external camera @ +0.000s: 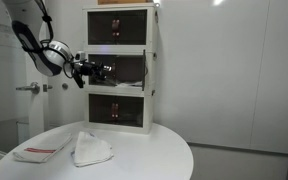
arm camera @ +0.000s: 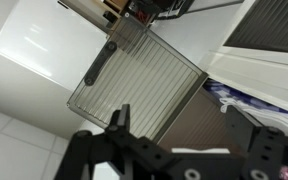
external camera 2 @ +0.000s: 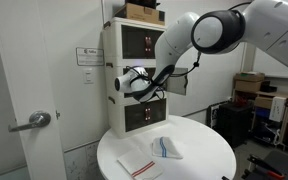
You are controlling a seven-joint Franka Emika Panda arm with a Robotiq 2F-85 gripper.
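A white cabinet (external camera: 116, 88) with three stacked compartments stands on the round table. Its middle compartment is open, and the swung-out door (arm camera: 136, 75) with a dark handle shows in the wrist view. Inside that compartment lies a white and purple folded cloth (arm camera: 246, 100). My gripper (external camera: 106, 72) is at the front of the middle compartment. In the wrist view its fingers (arm camera: 121, 122) stand wide apart, and no object shows held between them. On the table lie a white cloth with red stripes (external camera: 44, 148) and a second whitish cloth (external camera: 92, 150).
The upper door (external camera 2: 141, 41) and lower door (external camera 2: 144, 115) of the cabinet are closed. A cardboard box (external camera 2: 144, 13) sits on top. The table's right side (external camera: 159, 155) is bare. Boxes fill a shelf (external camera 2: 254, 92) in the background at right.
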